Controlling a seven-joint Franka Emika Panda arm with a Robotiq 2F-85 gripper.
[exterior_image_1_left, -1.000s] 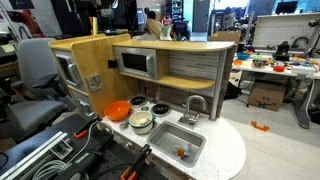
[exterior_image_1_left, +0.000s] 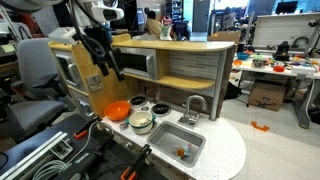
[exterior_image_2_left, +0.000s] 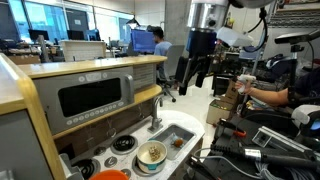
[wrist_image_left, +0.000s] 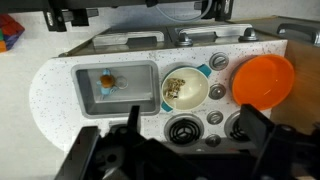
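My gripper is open and empty, its black fingers (wrist_image_left: 98, 143) spread wide at the bottom of the wrist view. It hangs high above the toy kitchen counter, well clear of everything on it. Below is a pale pot (wrist_image_left: 185, 89) with a blue-green rim and small brownish pieces inside. An orange bowl (wrist_image_left: 263, 81) lies at the right of that view. On the left, the grey sink (wrist_image_left: 118, 105) holds a small orange-brown item (wrist_image_left: 107, 82), too small to identify.
Stove burners (wrist_image_left: 184, 131) and knobs lie around the pot. A tap (exterior_image_1_left: 196, 101) rises behind the sink. The microwave (exterior_image_2_left: 95, 101) and shelf wall bound the counter's back. White counter (exterior_image_1_left: 225, 145) right of the sink is bare.
The arm has come down from near the top of exterior view 1, bringing my gripper lower in front of the cabinet and microwave. The things on the counter look unmoved.
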